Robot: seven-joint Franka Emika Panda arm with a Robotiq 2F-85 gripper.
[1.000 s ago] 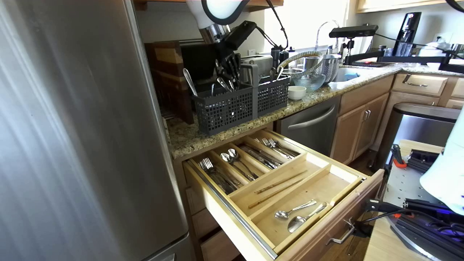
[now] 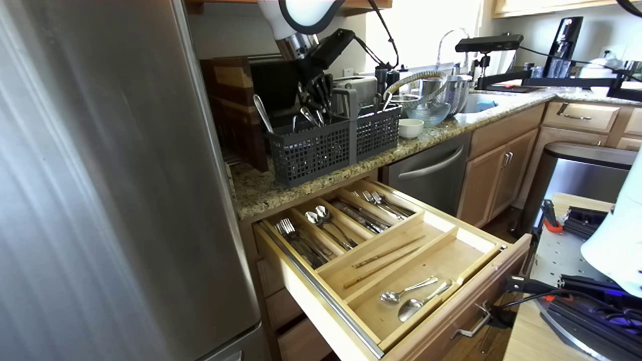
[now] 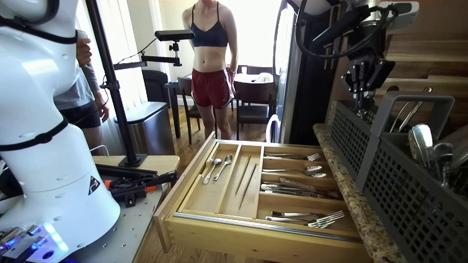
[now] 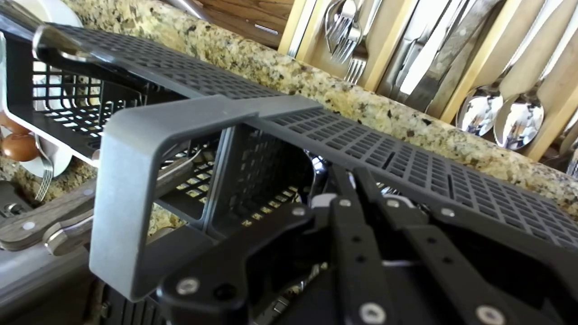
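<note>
My gripper (image 2: 323, 107) points down into the near-left half of a dark grey cutlery basket (image 2: 310, 153) on the counter. In the wrist view its two fingertips (image 4: 342, 178) stand close together, with a sliver of shiny metal cutlery (image 4: 352, 179) between them; which piece it is cannot be made out. Exterior view 2 has the gripper (image 3: 363, 104) low behind the basket's mesh wall (image 3: 351, 131). Below the counter an open wooden drawer (image 2: 337, 264) holds forks (image 2: 287, 227), spoons (image 2: 323, 211) and knives (image 3: 289, 188) in separate compartments.
Two loose spoons (image 2: 412, 308) and two chopsticks (image 2: 385, 252) lie in the drawer's front compartments. The basket's grey handle (image 4: 127, 189) rises beside the gripper. A wooden board (image 2: 241, 90) stands behind; a white bowl (image 2: 411, 127) sits right of the basket.
</note>
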